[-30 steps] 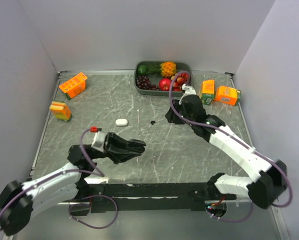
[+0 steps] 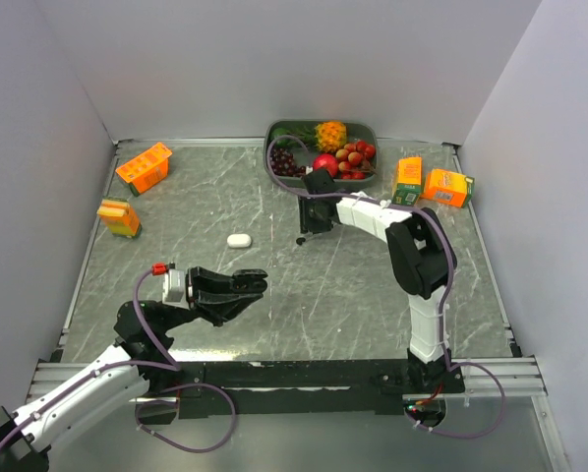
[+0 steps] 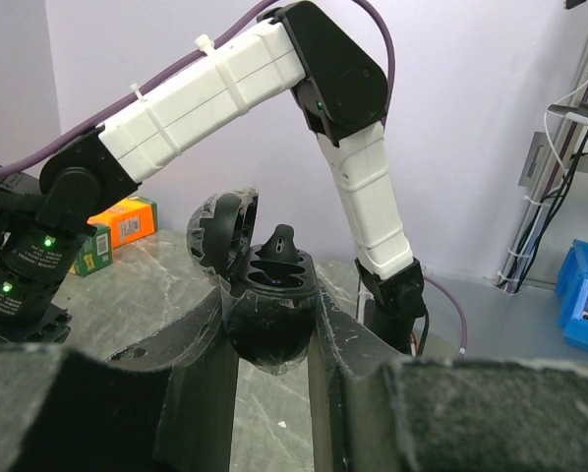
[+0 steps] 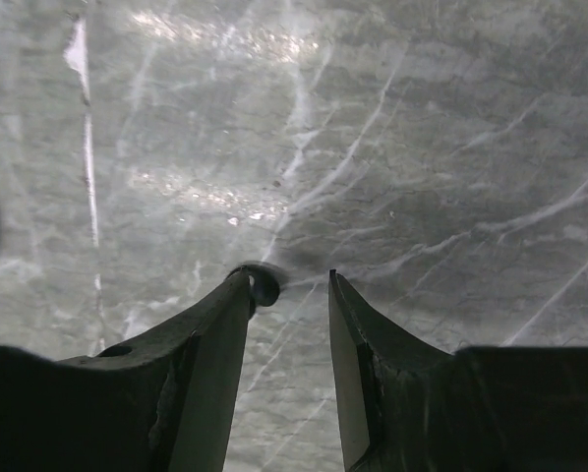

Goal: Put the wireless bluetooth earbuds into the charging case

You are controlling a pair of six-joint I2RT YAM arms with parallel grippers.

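The black charging case (image 3: pixel 269 305), lid up, is held in my left gripper (image 2: pixel 243 293) at the front left of the top view; the left wrist view shows the fingers closed on it. A small black earbud (image 4: pixel 264 285) lies on the marble table, also visible as a dark speck (image 2: pixel 301 241) in the top view. My right gripper hangs just over it, open, its fingers apart; the left finger partly hides the earbud. A white oval case (image 2: pixel 239 241) lies left of the earbud.
A grey tray of fruit (image 2: pixel 272 167) stands at the back, just beyond my right arm. Orange boxes (image 2: pixel 143 169) lie at the left, more (image 2: pixel 446 185) at the back right. The middle and front of the table (image 2: pixel 343 305) are mostly clear.
My right gripper has moved left to above the earbud, its arm folding in from the right. The left arm has shifted slightly left with the case.
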